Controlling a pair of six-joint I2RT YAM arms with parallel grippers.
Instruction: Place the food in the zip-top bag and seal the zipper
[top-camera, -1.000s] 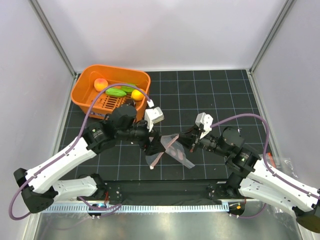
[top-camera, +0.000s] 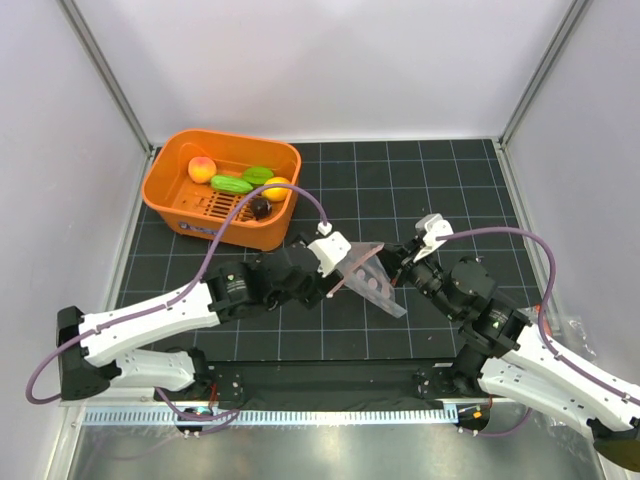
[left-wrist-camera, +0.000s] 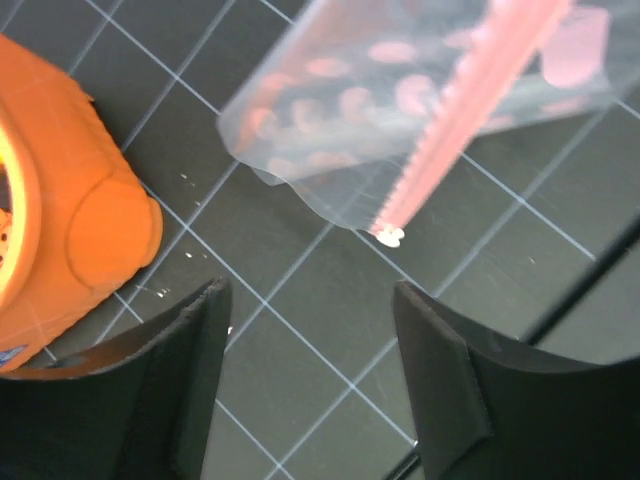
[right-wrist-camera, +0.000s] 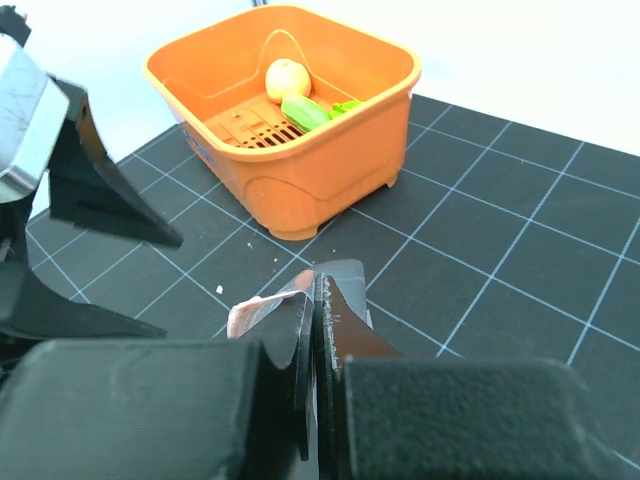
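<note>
A clear zip bag (top-camera: 372, 285) with a pink zipper strip (left-wrist-camera: 455, 120) hangs from my right gripper, which is shut on it near one end. My left gripper stands open just left of the bag; in its wrist view the bag's zipper end is beyond the fingertips, with nothing between them. The orange basket (top-camera: 170, 190) at the back left holds a peach (top-camera: 201, 170), green vegetables (top-camera: 231, 185), a yellow fruit (top-camera: 276, 190) and a dark round item (top-camera: 261, 208).
The dark gridded mat (top-camera: 390, 170) is clear behind the grippers and at the back right. White walls enclose the sides and back. The basket sits close behind the left arm.
My right gripper has moved slightly right and up in the top view, carrying the bag. My left gripper has shifted right and slightly up, now apart from the zipper strip.
</note>
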